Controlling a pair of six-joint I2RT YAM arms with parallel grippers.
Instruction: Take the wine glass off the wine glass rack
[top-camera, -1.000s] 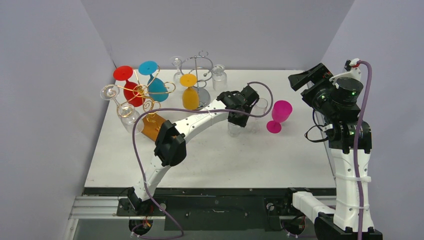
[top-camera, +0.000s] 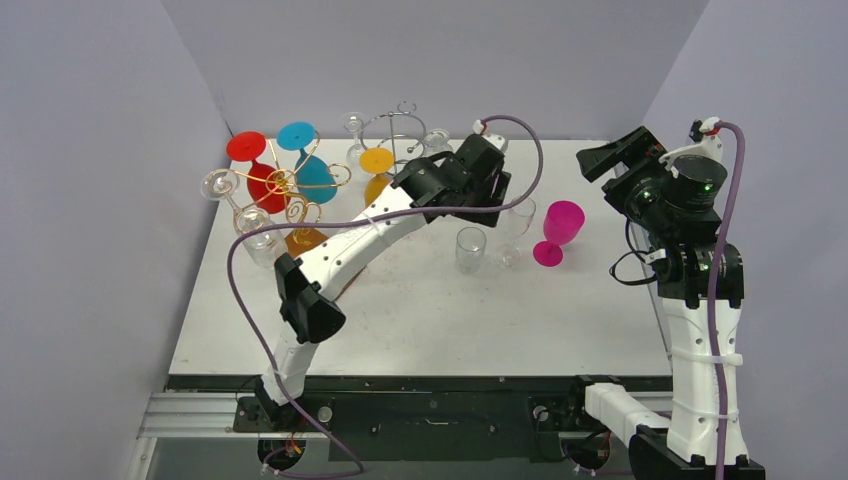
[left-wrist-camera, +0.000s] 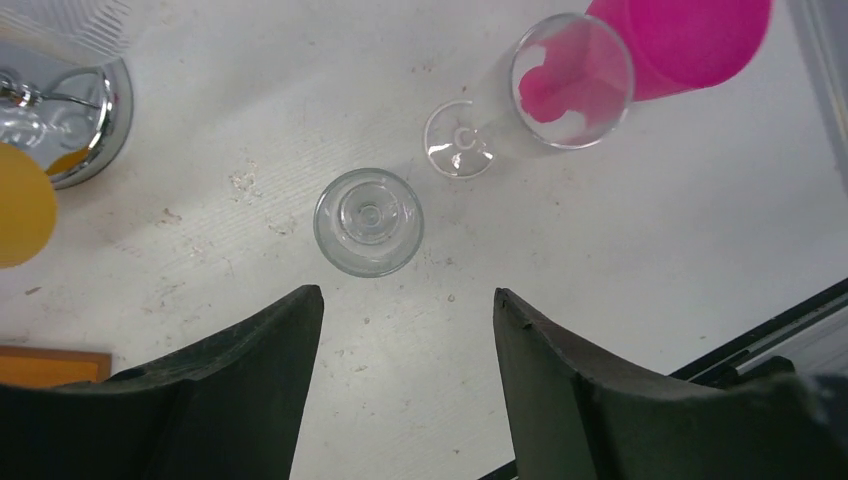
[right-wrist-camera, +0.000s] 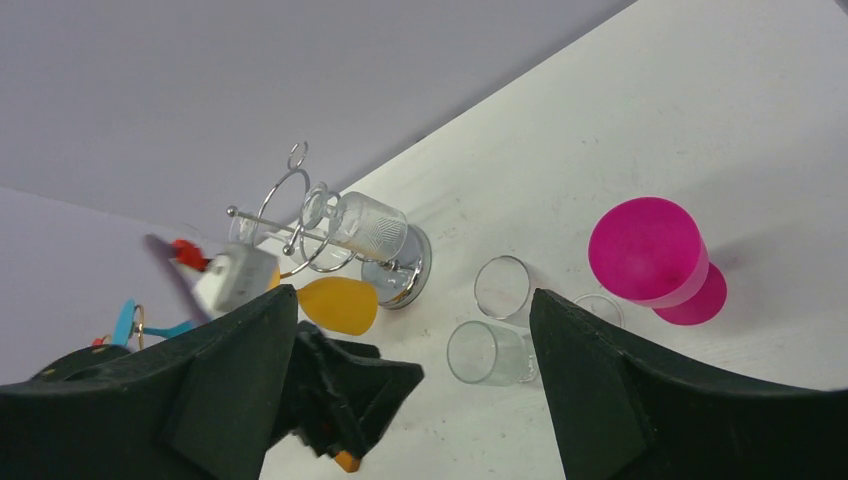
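My left gripper is open and empty above the table, over a clear tumbler (left-wrist-camera: 368, 222), a clear stemmed glass (left-wrist-camera: 459, 140) and a pink wine glass (top-camera: 563, 222), all standing on the table. A silver rack (right-wrist-camera: 410, 270) behind it holds a yellow glass (right-wrist-camera: 335, 303) and clear glasses. On the left, a gold rack (top-camera: 300, 205) holds red (top-camera: 246, 146), blue (top-camera: 316, 178) and clear glasses (top-camera: 220, 184). My right gripper stands open and empty at the right side, raised.
The gold rack's wooden base (top-camera: 305, 243) is partly behind the left arm. The white table (top-camera: 470, 330) is clear at the front. Walls bound the back and sides.
My left gripper has moved back and up, away from the glasses on the table, uncovering the tumbler in the top view. The right arm has not moved.
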